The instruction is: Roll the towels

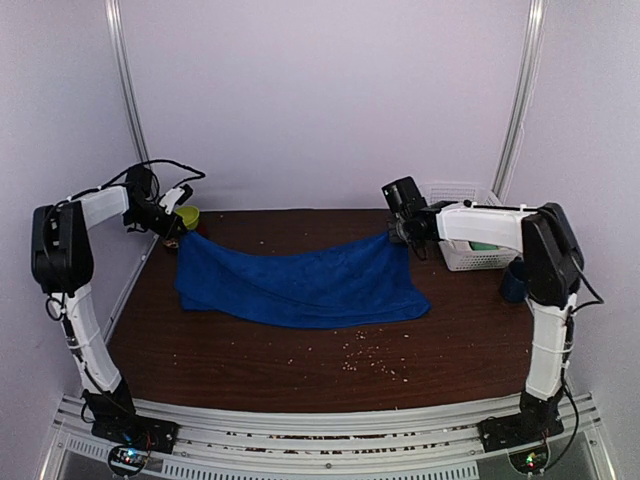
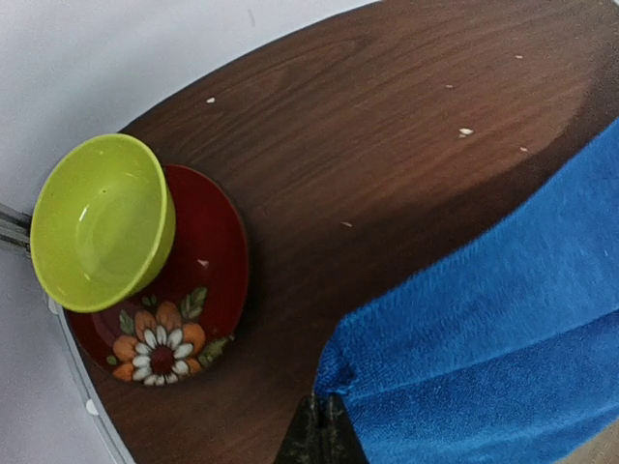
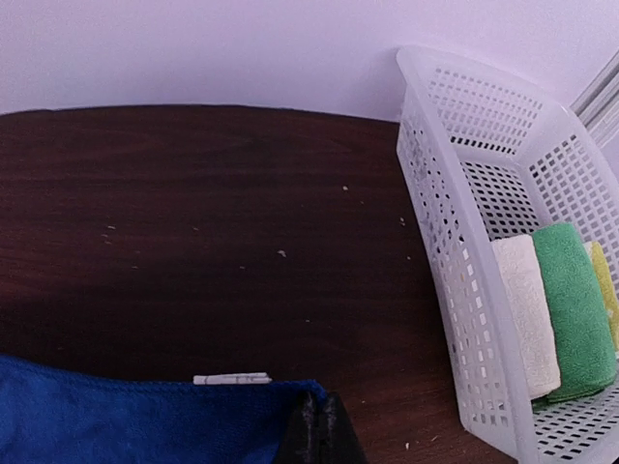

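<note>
A blue towel is stretched across the middle of the dark table, its far corners raised to the two grippers. My left gripper is shut on the towel's left corner, seen at the bottom of the left wrist view. My right gripper is shut on the right corner, with the towel's edge running to its fingertips in the right wrist view.
A yellow bowl on a red floral dish stands at back left. A white basket holding rolled towels is at back right, a blue mug beside it. The table's front is clear apart from scattered bits.
</note>
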